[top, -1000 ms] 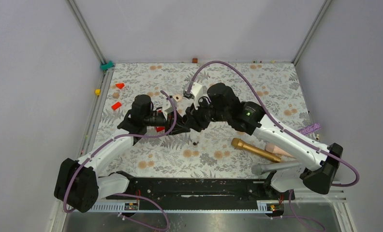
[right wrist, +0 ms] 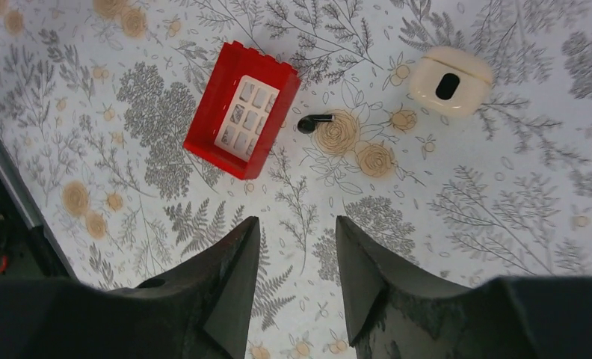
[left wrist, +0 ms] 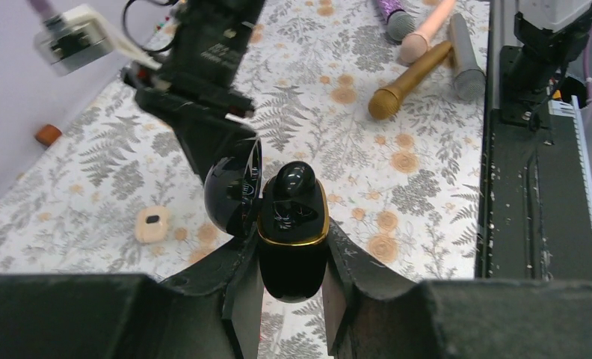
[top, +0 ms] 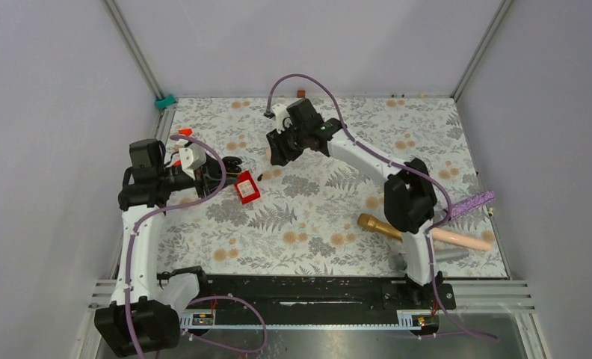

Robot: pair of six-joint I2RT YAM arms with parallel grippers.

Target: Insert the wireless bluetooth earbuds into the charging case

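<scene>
My left gripper is shut on the black charging case [left wrist: 291, 265], whose lid [left wrist: 229, 187] stands open; they are at the left in the top view. A loose black earbud [right wrist: 308, 125] lies on the table beside a red tray [right wrist: 274, 112]. My right gripper [top: 278, 149] is above the table, right of the held case, with its fingers apart and nothing between them. In the right wrist view it faces down, with the earbud beyond its fingertips.
A cream case-like object [right wrist: 457, 78] lies near the earbud. Gold [top: 375, 226], pink [left wrist: 427, 34], grey [left wrist: 465, 67] and purple [top: 469, 206] microphone-shaped objects lie at the right. The table's middle is largely clear.
Both arms have moved apart from where they met a second ago: the left leftward with the case, the right toward the back and, lately, leftward.
</scene>
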